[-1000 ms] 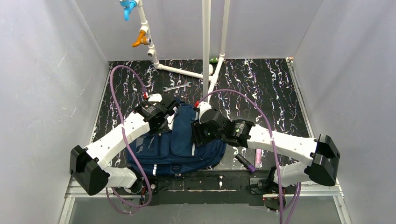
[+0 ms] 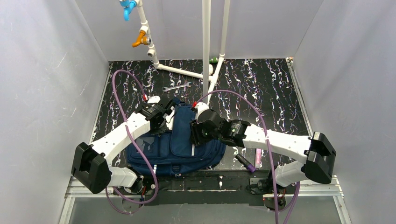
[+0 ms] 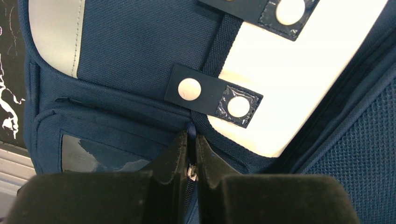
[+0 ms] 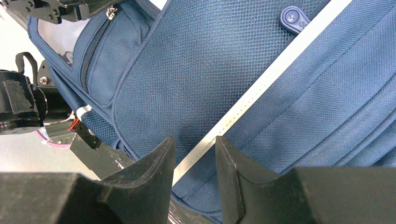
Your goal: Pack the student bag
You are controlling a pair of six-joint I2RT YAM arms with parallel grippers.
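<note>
The dark blue student bag lies flat at the front middle. Its upper flap carries snap tabs beside a white panel. My left gripper is shut on a thin dark blue zipper pull, beside the pocket with a clear window. Over the front pocket, my right gripper is closed on the bag's fabric, its fingers on either side of the white strip. The top view hides both sets of fingertips against the bag.
A purple marker and a pink item lie right of the bag. Behind it are a wrench and white pipes rising from the floor. The dark floor at the back right is clear.
The left arm and its hose have shifted slightly to the right and lower over the bag. My right arm has moved a little left, its gripper staying at the white strip.
</note>
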